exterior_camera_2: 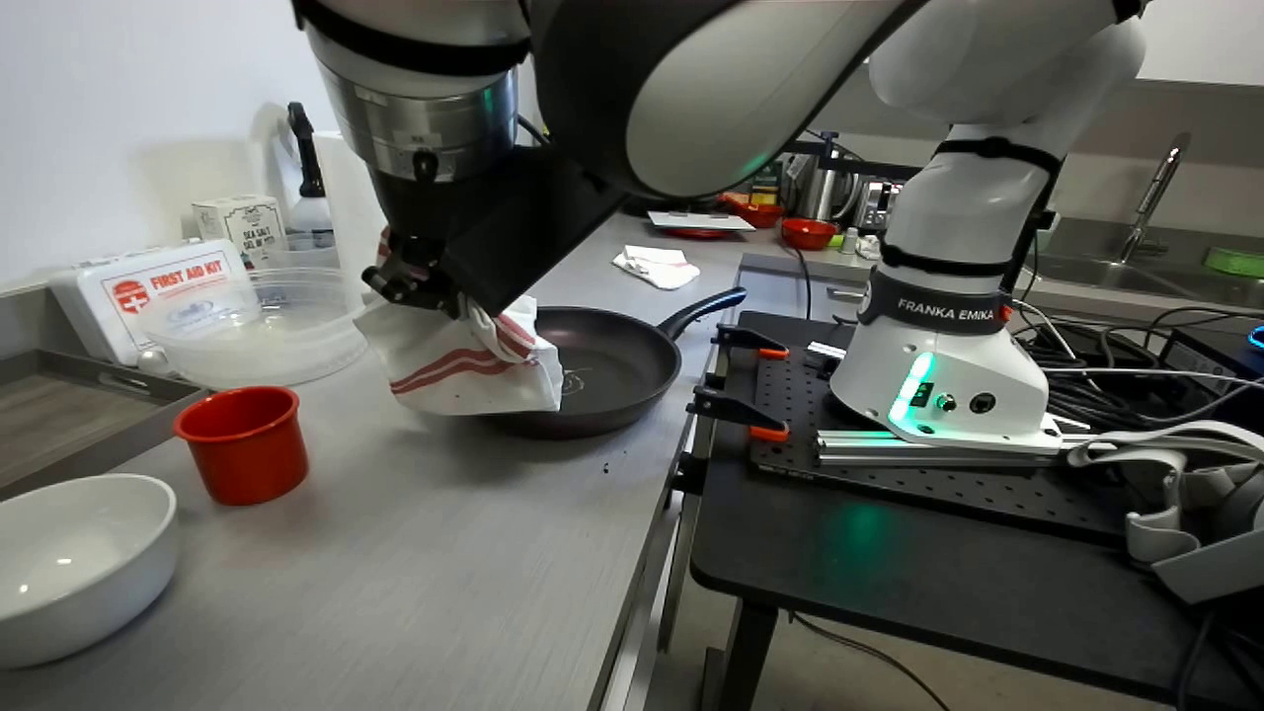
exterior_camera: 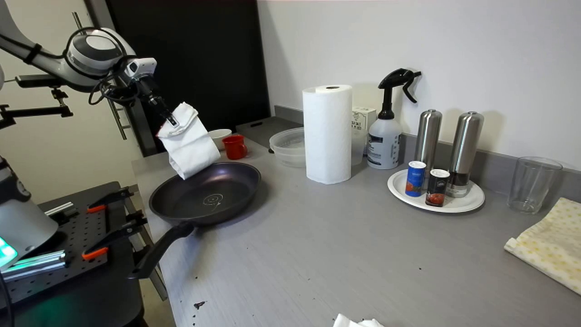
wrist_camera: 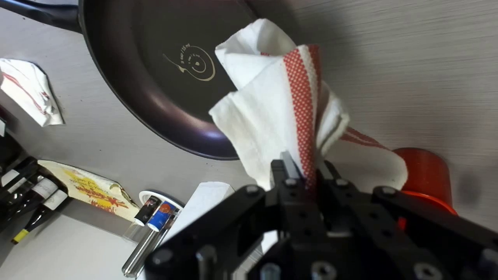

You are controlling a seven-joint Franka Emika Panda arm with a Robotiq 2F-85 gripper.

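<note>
A white cloth with red stripes [wrist_camera: 261, 107] is pinched in my gripper, its folds spreading out past the fingertips. In exterior view 1 the cloth [exterior_camera: 190, 144] hangs at the far rim of the dark frying pan [exterior_camera: 207, 190], and my gripper [exterior_camera: 173, 120] is shut on its upper end. From exterior view 2 the striped cloth [exterior_camera_2: 474, 367] covers part of the pan [exterior_camera_2: 604, 355]; whether it touches the rim is unclear. The pan's inside looks empty, with a pale printed mark on its base.
A red cup [exterior_camera_2: 243, 444] and a white bowl [exterior_camera_2: 83, 569] stand near the cloth. Behind are a clear plastic tub [exterior_camera: 288, 146] and a paper towel roll [exterior_camera: 327, 133]. Another white cloth [wrist_camera: 30, 91] lies beyond the pan. The counter's middle is clear.
</note>
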